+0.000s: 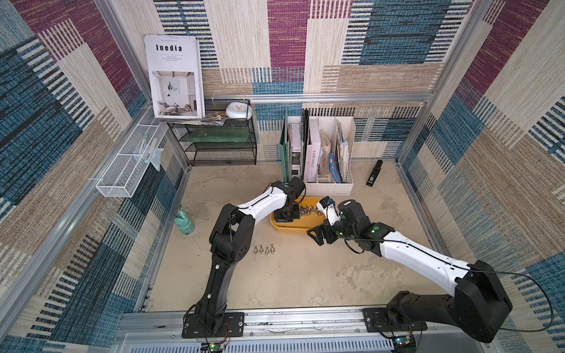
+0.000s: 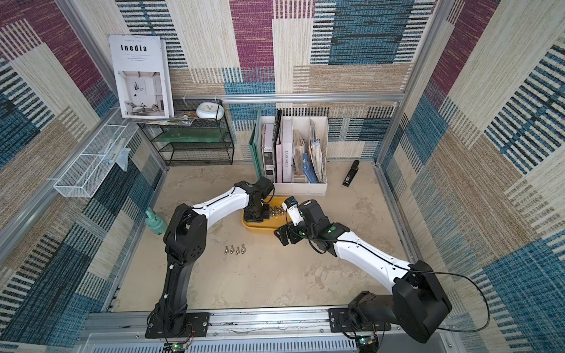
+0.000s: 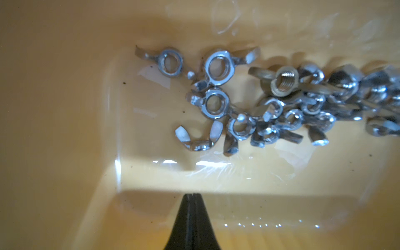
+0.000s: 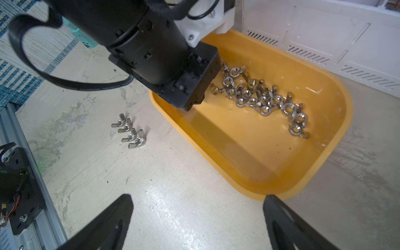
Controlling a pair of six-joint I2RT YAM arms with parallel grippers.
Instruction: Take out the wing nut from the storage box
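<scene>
Several metal wing nuts point(image 3: 215, 103) lie in a loose cluster inside the yellow storage box point(image 4: 195, 143), most of them along its far side. One wing nut point(image 3: 200, 144) rests a little apart with both wings up. My left gripper points down over the box's left end, shut, with nothing visible between its fingers; the wing nuts are clear of its tips. Beside the box's front right edge, my right gripper is open and empty. On the table, left of the box, sit several more wing nuts point(image 4: 131, 132) in a short row.
Behind the box stands a white file holder point(image 1: 329, 188) full of folders. A green bottle point(image 1: 183, 221) is at the table's left, and a black device point(image 1: 374, 173) lies at the back right. The front of the table is bare.
</scene>
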